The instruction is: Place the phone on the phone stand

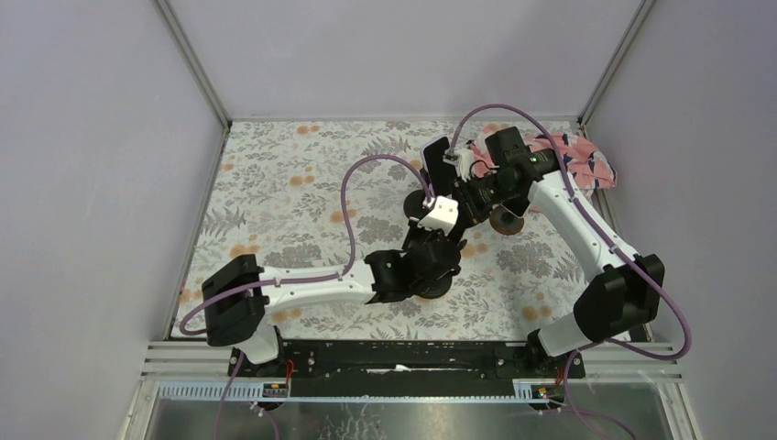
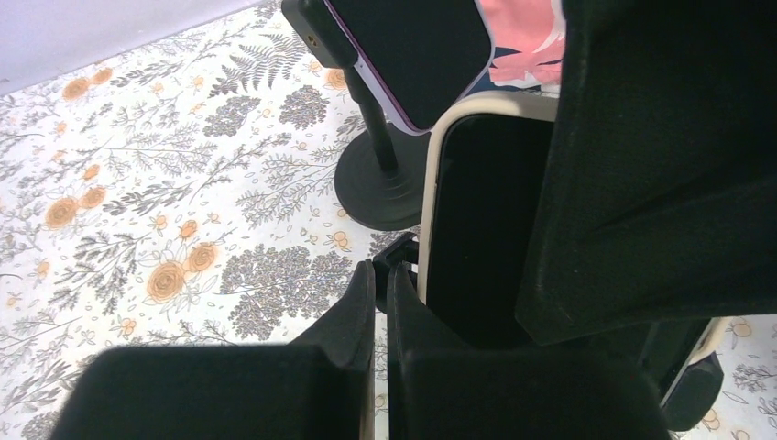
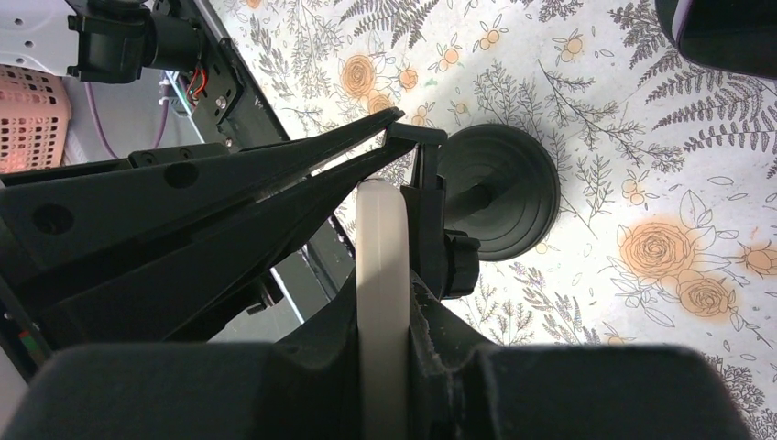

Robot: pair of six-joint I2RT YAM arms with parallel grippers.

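A black phone with a cream rim (image 2: pixel 486 220) fills the right of the left wrist view, low beside my left gripper. That gripper is shut on a small black part, seemingly of the stand. My right gripper is shut on the phone, whose pale edge stands between its fingers in the right wrist view. Below it is a round stand base (image 3: pixel 508 197). In the top view both grippers meet over the middle right of the table, largely hiding phone and stand.
Another stand (image 2: pixel 385 183) holds a phone (image 2: pixel 408 46) behind. A further round base (image 1: pixel 507 223) is at the right, near a pink cloth (image 1: pixel 582 160). The table's left half (image 1: pixel 275 202) is clear.
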